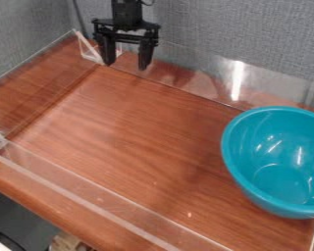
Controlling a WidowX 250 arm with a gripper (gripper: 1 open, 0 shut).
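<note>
My black gripper (126, 54) hangs at the top of the camera view, over the back of the wooden tray floor near its back left corner. Its two fingers point down and stand apart, open, with nothing visible between them. A turquoise bowl (271, 181) sits at the right side of the tray and looks empty.
The wooden floor (127, 137) is clear across its middle and left. Clear plastic walls edge it at the back and front, with grey textured panels (238, 39) behind. A small dark object at the left edge is cut off and unclear.
</note>
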